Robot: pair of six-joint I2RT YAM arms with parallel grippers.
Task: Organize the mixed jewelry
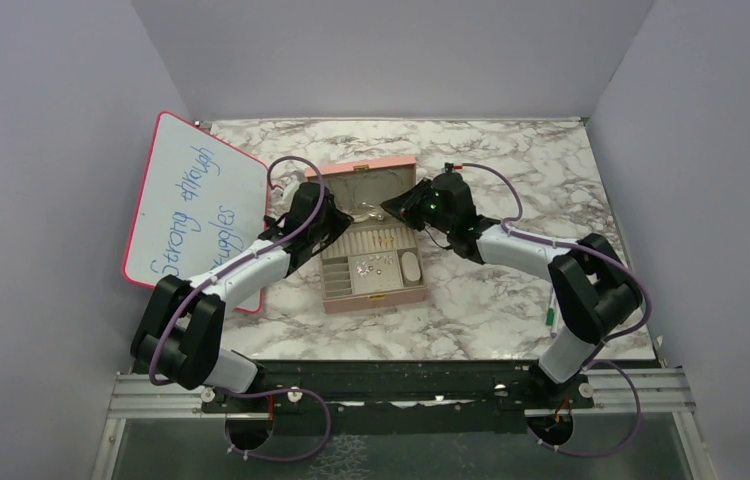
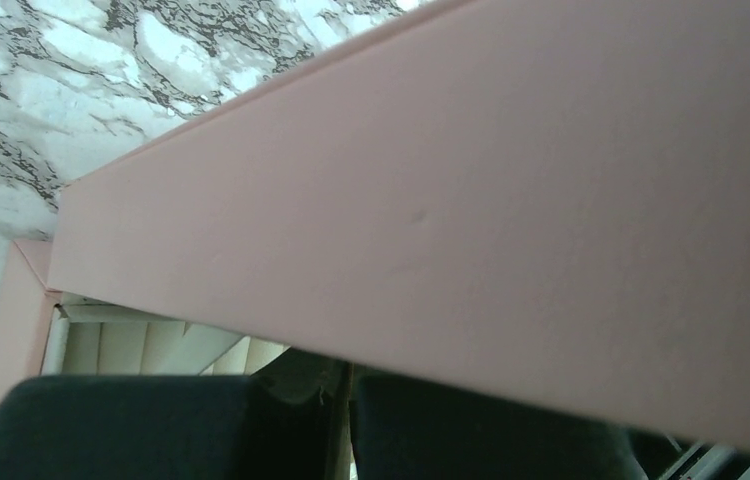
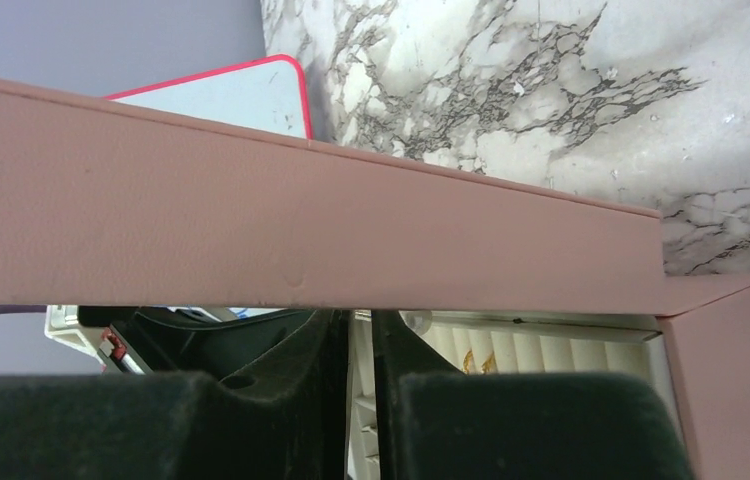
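Note:
A pink jewelry box (image 1: 375,298) stands open in the middle, with its lid (image 1: 363,164) raised at the back. Ring rolls (image 1: 363,242) hold some gold pieces, and small jewelry (image 1: 373,268) lies in the front compartment. My left gripper (image 1: 342,222) is at the box's left side by the lid; in the left wrist view it is shut under the lid's pink side (image 2: 417,220). My right gripper (image 1: 395,208) is at the lid's right side, shut, its fingertips partly hidden behind the lid's edge (image 3: 301,230); what is between them cannot be seen.
A whiteboard (image 1: 181,200) with blue writing lies at the left. Markers (image 1: 552,312) lie at the right front. The marble table (image 1: 491,150) is clear behind the box and to its right.

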